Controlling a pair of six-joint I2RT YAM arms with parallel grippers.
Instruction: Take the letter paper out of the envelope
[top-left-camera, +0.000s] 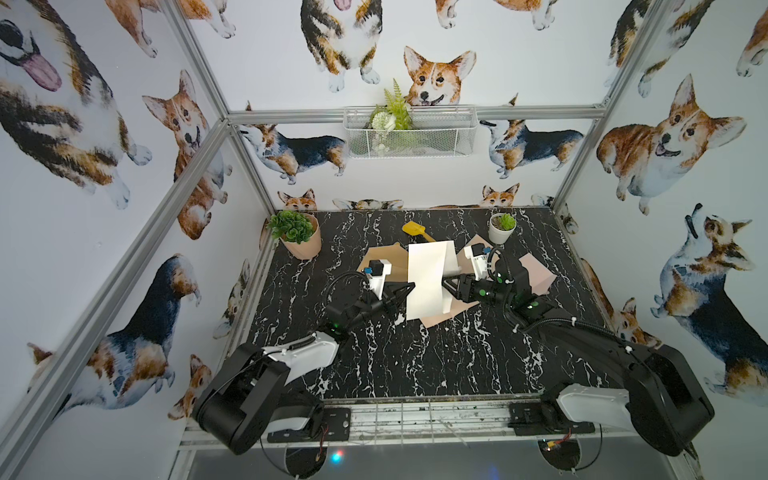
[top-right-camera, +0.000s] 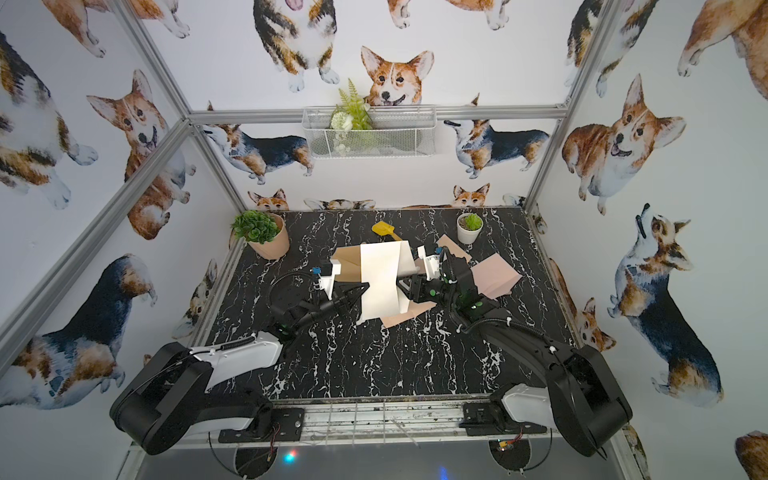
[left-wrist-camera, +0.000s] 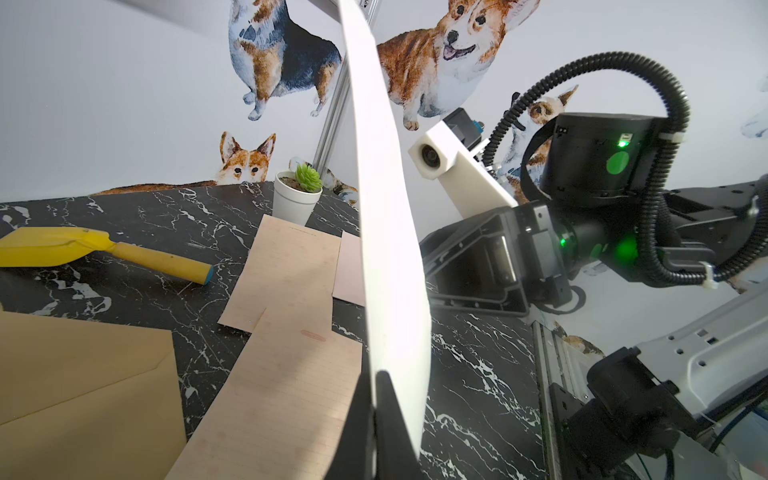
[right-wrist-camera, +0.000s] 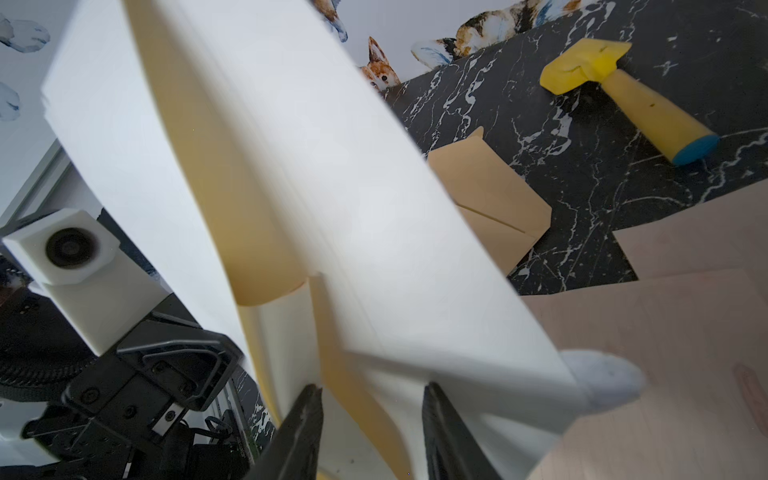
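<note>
A cream folded letter paper (top-left-camera: 426, 276) stands upright above the table between both arms. My left gripper is shut on its near left edge, the thin sheet running up from between the fingertips. On the other side, my right gripper is open at the paper's folded side. One inner flap (right-wrist-camera: 292, 328) of the paper curls between its spread fingers, and whether they touch it I cannot tell. Behind lies a brown kraft envelope (left-wrist-camera: 88, 384), flat on the table and partly hidden by the paper in the top views.
Pinkish sheets or envelopes (left-wrist-camera: 280, 400) lie under and right of the paper. A yellow scoop (top-left-camera: 414, 229) rests at the back. Potted plants stand at back left (top-left-camera: 301, 238) and back right (top-left-camera: 501, 229). The dark marbled table's front (top-left-camera: 432, 364) is clear.
</note>
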